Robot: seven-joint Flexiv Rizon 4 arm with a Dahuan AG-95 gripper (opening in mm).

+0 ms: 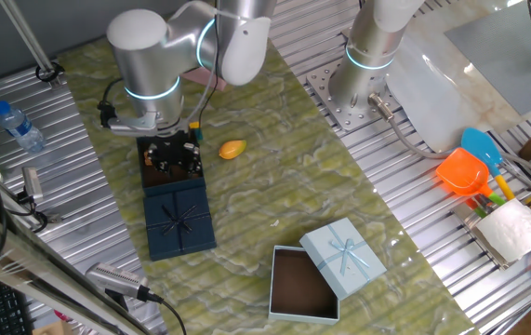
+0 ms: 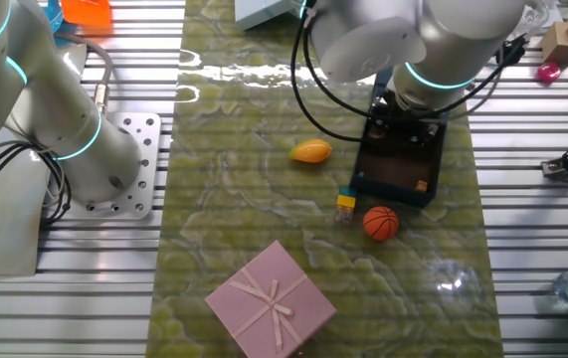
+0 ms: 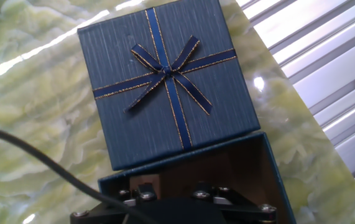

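Note:
The dark blue box (image 2: 393,182) lies uncovered at the table's edge, its brown inside partly hidden by my arm. Next to it rests its dark blue lid (image 1: 179,225) with a ribbon bow, which fills much of the wrist view. My gripper points down over the box opening; its two fingers stand apart, with a gap between them. Their tips are hard to make out against the dark interior. A small wooden block (image 2: 422,186) sits in a corner of the box.
Near the box lie a yellow-orange mango (image 1: 232,149), a toy basketball (image 2: 380,224) and a teal-and-yellow block (image 2: 346,203). Farther off are a pink box (image 2: 271,301) and an open light blue box (image 1: 303,285) with its lid (image 1: 344,257) leaning on it. Mid-table is clear.

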